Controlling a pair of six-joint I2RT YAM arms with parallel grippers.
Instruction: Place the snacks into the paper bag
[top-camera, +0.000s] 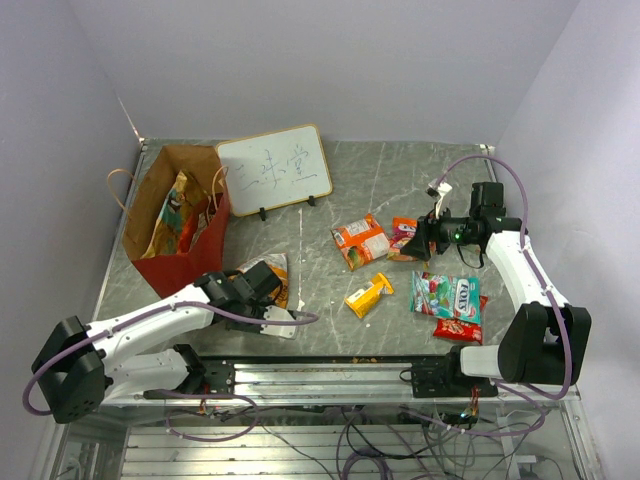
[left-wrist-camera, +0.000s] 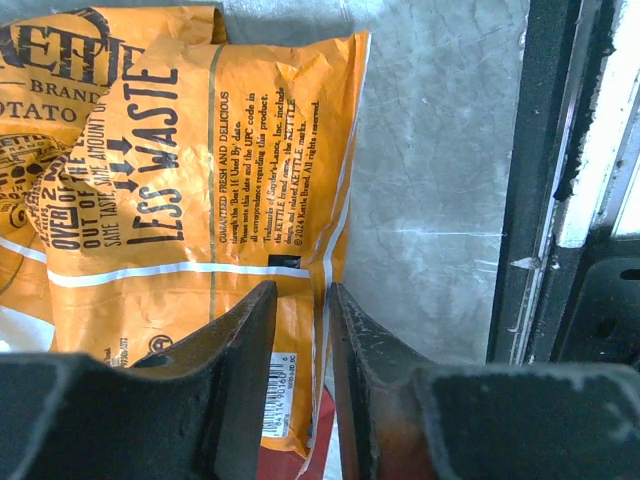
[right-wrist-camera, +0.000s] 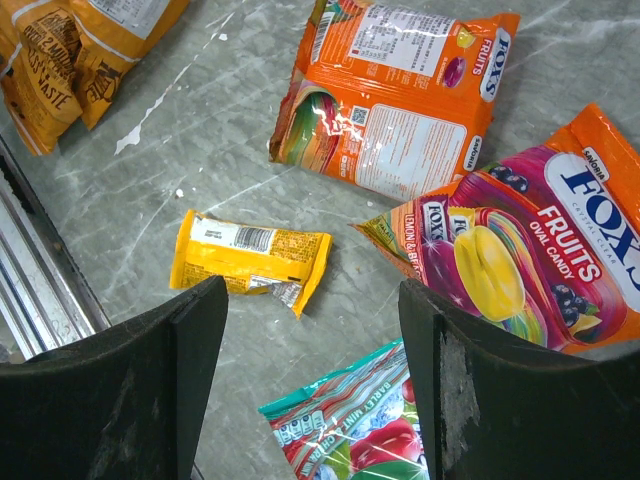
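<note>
My left gripper is low over an orange Kettle chip bag (left-wrist-camera: 190, 170), its fingers part open around the bag's edge seam. The open right gripper hangs above snacks on the right: an orange-red candy bag (right-wrist-camera: 400, 90), a purple-orange Fox fruits bag (right-wrist-camera: 530, 240), a small yellow pack (right-wrist-camera: 250, 250) and a teal bag (right-wrist-camera: 350, 410). A red pack (top-camera: 455, 329) lies under the teal one. The paper bag (top-camera: 195, 250) stands upright at the left with packets inside.
A whiteboard (top-camera: 280, 170) lies or leans at the back left beside the paper bag. Bare table shows at the back right and the middle. A metal rail (left-wrist-camera: 560, 170) borders the front edge.
</note>
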